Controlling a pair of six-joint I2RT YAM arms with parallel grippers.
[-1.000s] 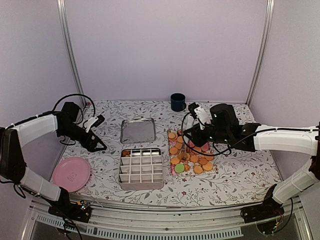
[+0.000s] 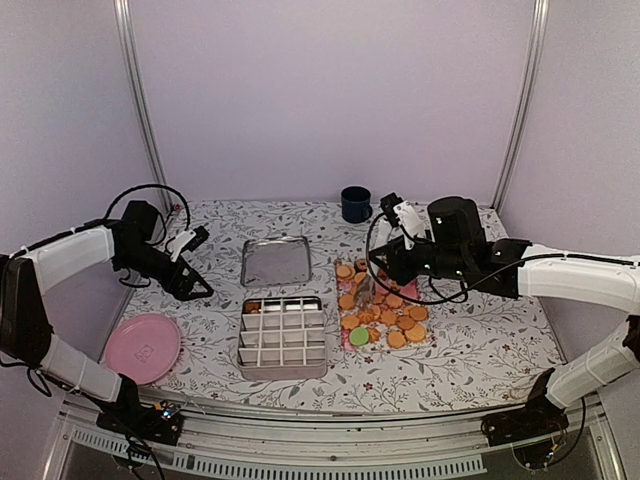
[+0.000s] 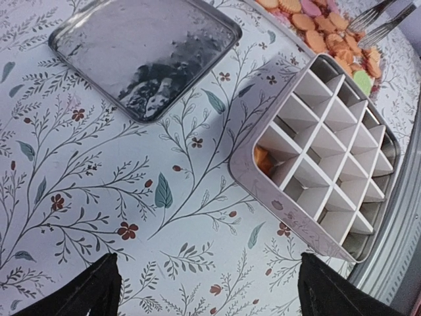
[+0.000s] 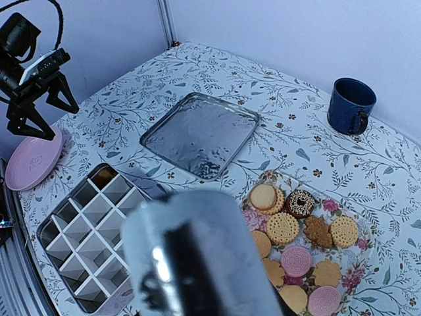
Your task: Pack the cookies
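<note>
A compartment box (image 2: 282,373) stands at the table's middle, with something orange-brown in its back-left cell and the other cells looking empty. To its right, assorted cookies (image 4: 283,229) lie on a flowered mat. My right gripper (image 2: 391,262) is above them, shut on metal tongs (image 4: 197,257), which hang downward and blur across the right wrist view. In the left wrist view, two forked tong ends (image 3: 385,31) are spread over the cookies, with no cookie visible between them. My left gripper (image 2: 203,268) is open and empty over the table, left of the box.
A grey metal tray (image 2: 276,263) lies empty behind the box. At the back, a dark blue mug (image 2: 355,205) stands upright. A pink plate (image 2: 143,348) is at the front left. Bare tablecloth lies between tray and box.
My right gripper has risen slightly, and the tongs' lower ends have lifted away from the front cookies. The left arm, box, tray and mug look unmoved.
</note>
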